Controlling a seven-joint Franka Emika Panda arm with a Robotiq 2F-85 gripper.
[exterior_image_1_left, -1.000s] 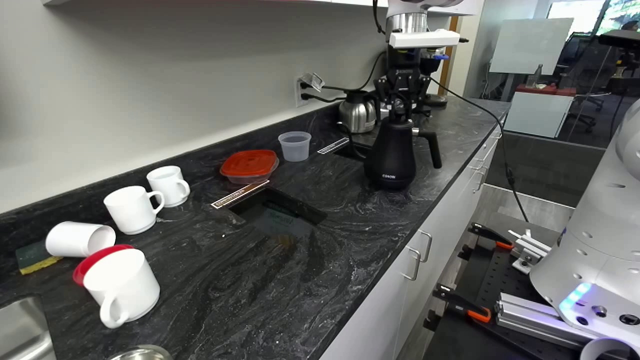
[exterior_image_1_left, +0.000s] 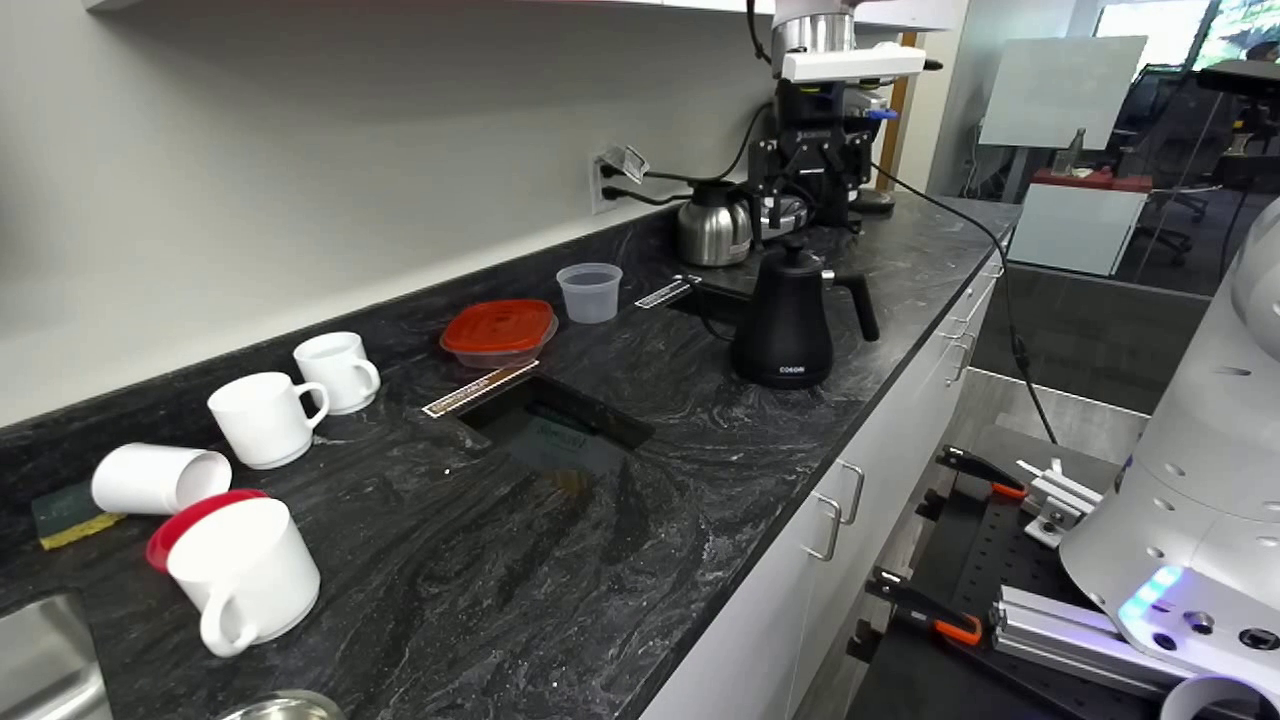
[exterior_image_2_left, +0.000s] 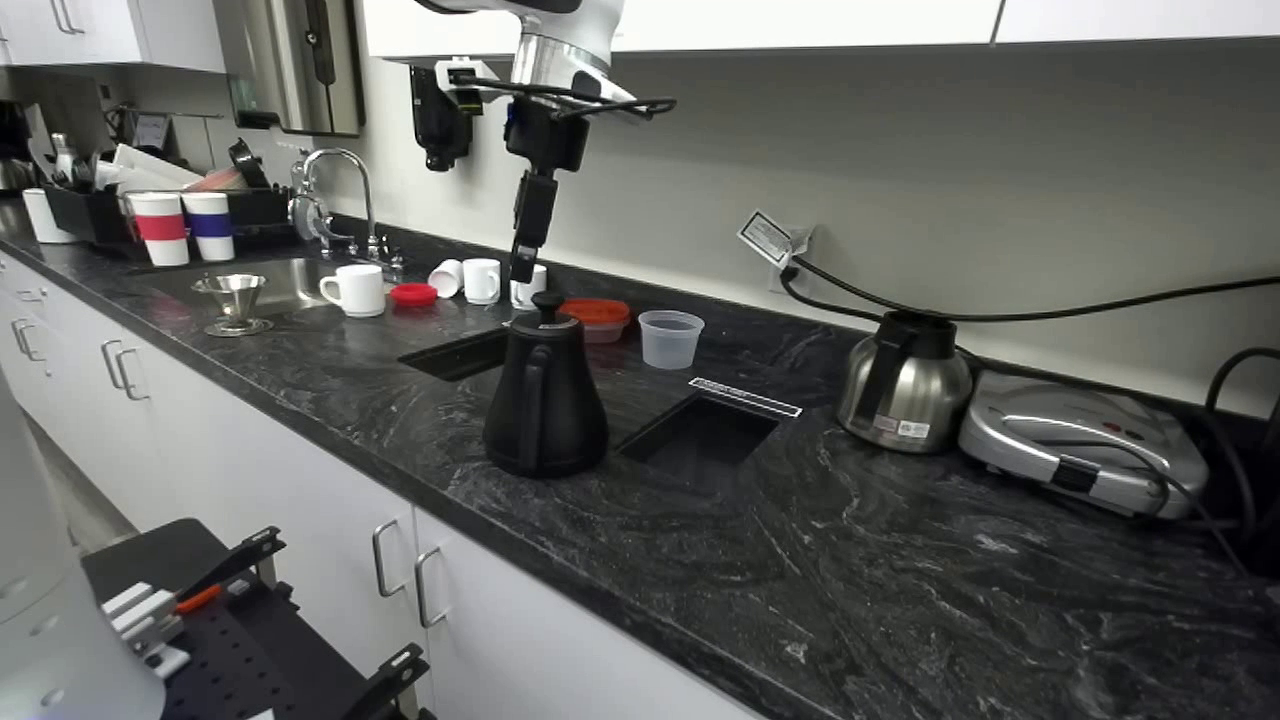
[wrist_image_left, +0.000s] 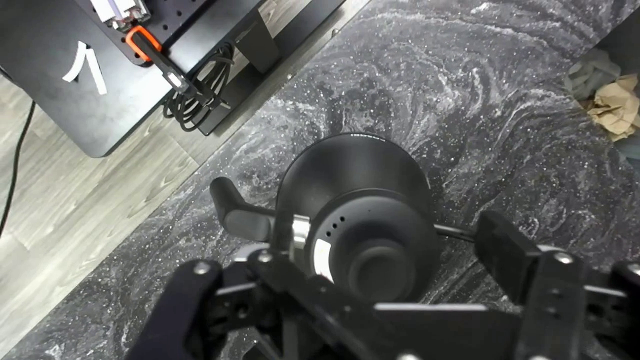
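Note:
A black gooseneck kettle (exterior_image_1_left: 783, 324) stands upright on the dark countertop, close to its front edge. Its lid knob (exterior_image_2_left: 548, 301) points straight up, and its handle (wrist_image_left: 235, 210) faces the front edge of the counter. Directly above the lid hangs my gripper (exterior_image_1_left: 806, 226), its fingers partly open. From the wrist view, one finger (wrist_image_left: 499, 240) is to the right of the lid and the other to the left, with a clear gap around the knob. Nothing is held. The thin spout runs partly behind the right finger.
Two rectangular cutouts (exterior_image_1_left: 564, 420) open in the counter, one close to the kettle. A clear tub (exterior_image_2_left: 671, 341), a red-lidded container (exterior_image_1_left: 498, 330), a steel carafe (exterior_image_2_left: 908, 384) and a silver appliance (exterior_image_2_left: 1080, 438) line the wall. Several white mugs stand toward the sink.
A second ago the fingers were closed around the kettle's knob. Now they are spread apart and clear of it, and the kettle sits slightly lower in view.

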